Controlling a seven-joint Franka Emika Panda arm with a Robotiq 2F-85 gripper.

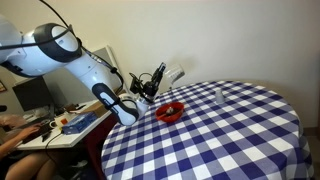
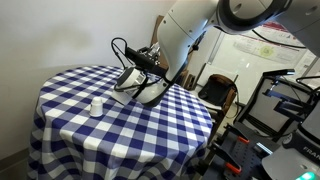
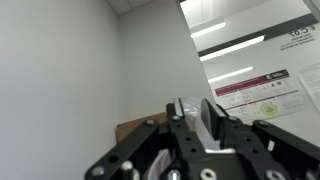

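A pale, see-through cup [image 1: 174,76] hangs tilted above the table in exterior view 1, with my gripper [image 1: 160,72] shut on it. In the wrist view something whitish [image 3: 193,118] shows between the dark fingers of the gripper, which point up toward the wall and ceiling. Below and slightly right of the gripper, a red bowl [image 1: 179,116] rests on the table with small, unclear contents. Exterior view 2 does not show the bowl, and the arm hides much of that area.
A white cup-like container [image 1: 219,93] stands upright on the blue-and-white checked tablecloth [image 1: 225,135]; it also appears as a white container [image 2: 95,107] in exterior view 2. Much of the cloth is bare. A side desk with a monitor [image 1: 33,95] stands at left.
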